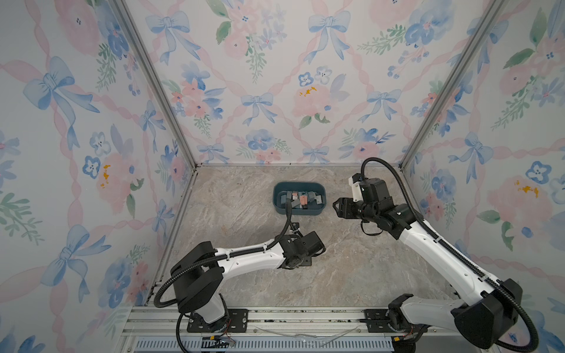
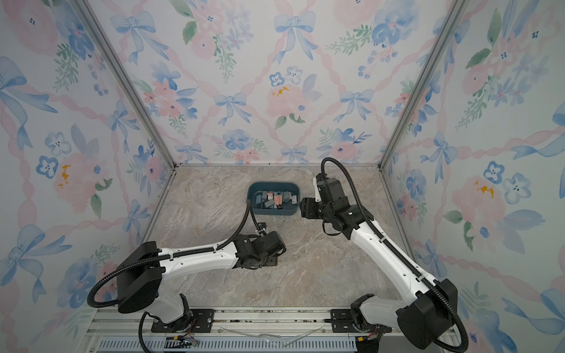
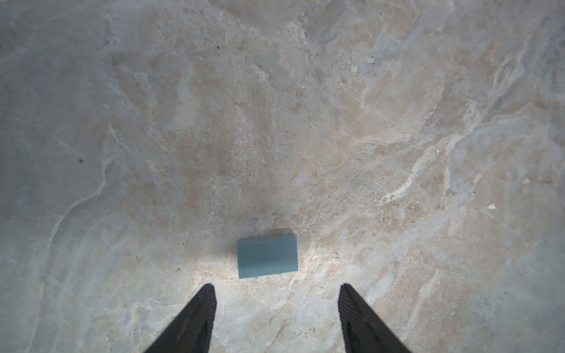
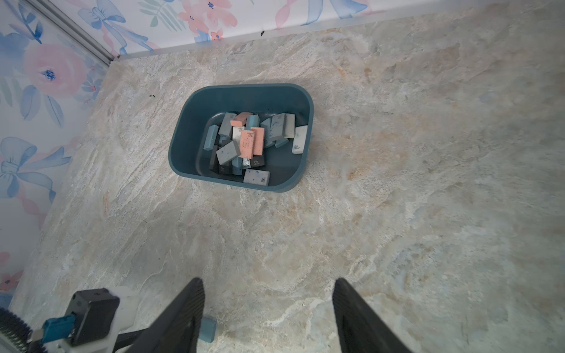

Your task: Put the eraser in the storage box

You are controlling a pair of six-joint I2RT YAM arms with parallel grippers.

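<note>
A blue-grey eraser lies alone on the marble table, just ahead of my left gripper, whose fingers stand apart with nothing between them; in the right wrist view the eraser [image 4: 207, 328] is partly hidden at the bottom. The storage box [image 4: 241, 89], a dark teal open bin holding several grey, white, pink and blue erasers, sits at the back middle of the table. My right gripper is raised to the right of and in front of the box, fingers apart and empty.
Patterned walls with metal edge rails [image 1: 179, 135] enclose the table [image 4: 412, 194] on the left, back and right. The table is clear around the box, apart from the lone eraser. The left arm stretches across the front left of the table.
</note>
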